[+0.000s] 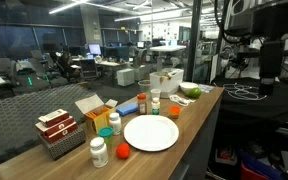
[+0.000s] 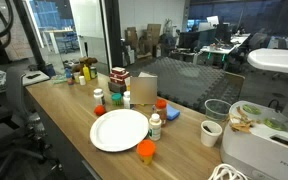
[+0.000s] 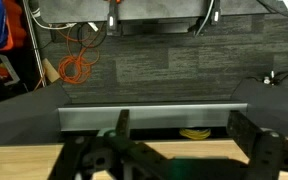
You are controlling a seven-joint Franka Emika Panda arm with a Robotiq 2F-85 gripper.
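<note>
My gripper is open in the wrist view, its two dark fingers wide apart with only the floor and the table's front edge behind the gap. The black arm [image 1: 268, 28] hangs at the right in the first exterior view, away from the objects on the table. A white plate [image 1: 151, 132] [image 2: 119, 130] lies flat and empty on the wooden table. Beside it are a red ball [image 1: 123, 151] [image 2: 97, 111], a white bottle [image 1: 99, 152] and an orange cup [image 2: 145, 150]. Another white bottle [image 2: 155, 127] stands near the plate.
A wire basket [image 1: 66, 142] with red-and-white boxes on it and an open cardboard box [image 2: 142, 84] stand along the mesh divider [image 2: 199, 82]. A white cup [image 2: 211, 132] and a white bin [image 2: 264, 150] occupy the other end. Orange cable [image 3: 78, 65] lies on the floor.
</note>
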